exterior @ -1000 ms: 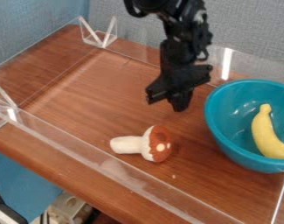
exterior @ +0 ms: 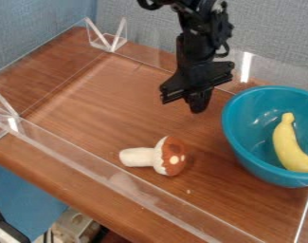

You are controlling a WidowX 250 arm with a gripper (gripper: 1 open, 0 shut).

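Note:
My black gripper [exterior: 197, 99] hangs at the upper middle of the camera view, shut with nothing visible between its fingers, just left of a teal bowl [exterior: 258, 120]. A yellow banana [exterior: 290, 147] lies in the bowl. Below and left of the gripper, apart from it, a toy mushroom [exterior: 171, 157] with a white stem and brown spotted cap lies on its side on the wooden table [exterior: 99, 123].
Clear plastic edging runs round the table, with clear brackets [exterior: 107, 38] at the back left and at the left. The grey back wall stands behind. The left and middle of the table are otherwise free.
My gripper has risen slightly over the last second. The mushroom, bowl and banana look unmoved.

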